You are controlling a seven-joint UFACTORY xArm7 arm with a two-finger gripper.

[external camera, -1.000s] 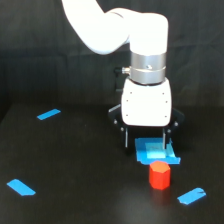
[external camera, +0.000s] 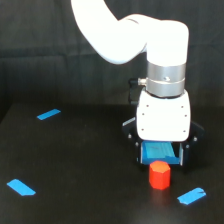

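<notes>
My gripper (external camera: 160, 153) is lowered at the right of the table in the camera view, its fingers standing wide apart. Between and just below them is a blue box (external camera: 159, 157), its upper part partly covered by the white hand. Whether the fingers touch the box is hard to tell. A red block (external camera: 160, 176), six-sided in outline, stands in front of the box, nearer the camera, and hides part of its front.
Flat blue pieces lie on the black table: one at the far left (external camera: 49, 114), one at the near left (external camera: 21, 187) and one at the near right (external camera: 191, 196). The table's middle and left are otherwise clear.
The arm has moved to the right and lower, bringing the gripper down over the blue box. The red block and the flat blue pieces have stayed in place.
</notes>
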